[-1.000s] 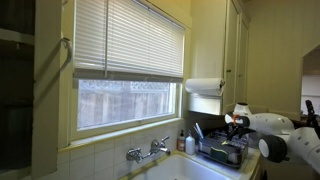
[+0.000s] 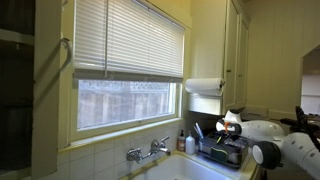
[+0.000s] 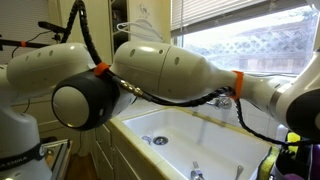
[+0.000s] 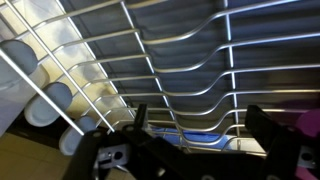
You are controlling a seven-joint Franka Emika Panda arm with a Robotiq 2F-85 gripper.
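Note:
The wire dish rack [image 2: 222,150] stands on the counter past the sink's far end. In the wrist view its wires [image 4: 185,95] cross almost the whole picture, over a dark surface. My gripper faces the rack with its two dark fingers wide apart. Only rack wires and background show between them, and nothing is held. From outside, the gripper [image 2: 228,128] hangs at the top of the rack; whether it touches the wires I cannot tell. In the second exterior view the arm crosses in front and the gripper is out of sight.
A blue item [image 4: 195,141] lies behind the wires, and a magenta one [image 4: 308,122] is at the right. Bottles [image 2: 190,144] stand beside the rack. The white sink [image 3: 190,145] has some utensils in it. A paper towel roll [image 2: 204,86] hangs above.
The arm has shifted slightly left and its elbow has come lower in the first exterior view. The gripper stays over the rack; the rack looks unmoved.

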